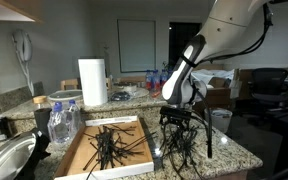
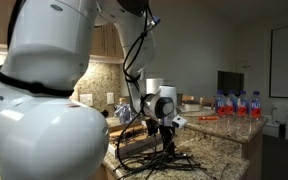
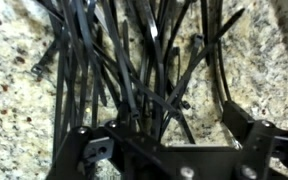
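Long black cable ties (image 3: 134, 60) lie in a loose, crossing heap on the speckled granite counter. In exterior view 1 this heap (image 1: 177, 152) is to the right of a shallow cardboard-coloured tray (image 1: 124, 173), where more black ties (image 1: 106, 148) are spread. My gripper points down over the heap, its fingers wide apart. Some ties run between and under them in the wrist view; none is visibly clamped. How far the fingertips are above the counter is unclear.
Left of the tray stand clear bottles (image 1: 59, 125) and a metal pan (image 1: 14, 155). A paper towel roll (image 1: 93, 82) stands behind. Exterior view 2 shows several water bottles (image 2: 242, 106) on the raised ledge. The counter's right front (image 1: 234, 158) is fairly clear.
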